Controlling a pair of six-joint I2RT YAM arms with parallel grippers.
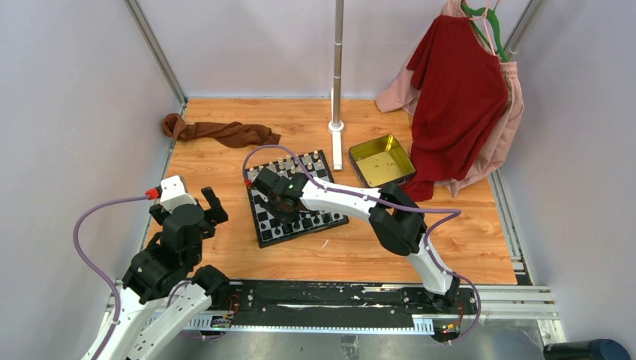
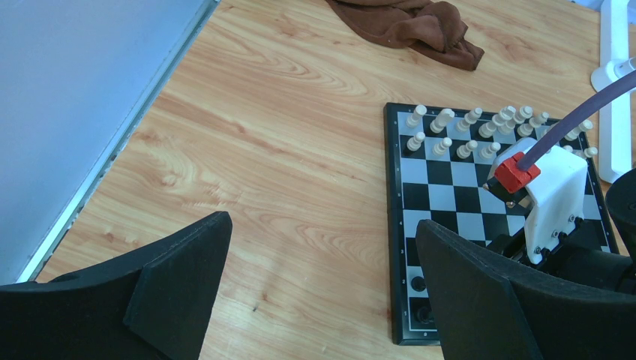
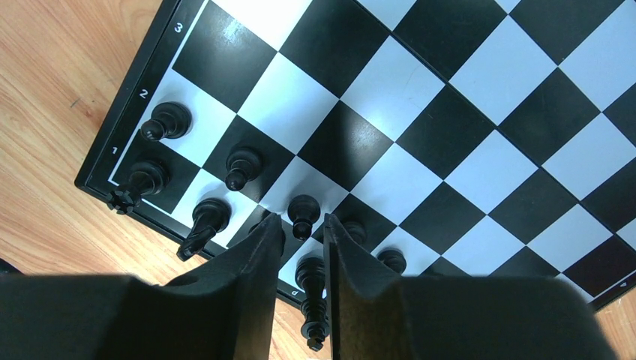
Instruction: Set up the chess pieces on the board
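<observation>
The chessboard [image 1: 266,225] lies mid-table, white pieces [image 2: 442,120] standing along its far side. In the right wrist view black pieces line the near edge: a rook [image 3: 139,184], a knight [image 3: 210,225], pawns [image 3: 169,120] and a tall piece [image 3: 315,311]. My right gripper is over this row, open, its fingertips either side of a pawn, close to it; whether they touch is unclear. Part of the row is hidden behind the fingers. My left gripper stands open left of the board, nothing between its fingers.
A brown cloth [image 1: 225,131] lies at the back left. A white post stand [image 1: 336,150] and a gold tray [image 1: 379,161] stand behind and right of the board. Red and pink clothes [image 1: 457,90] hang at the right. Bare table lies left and front.
</observation>
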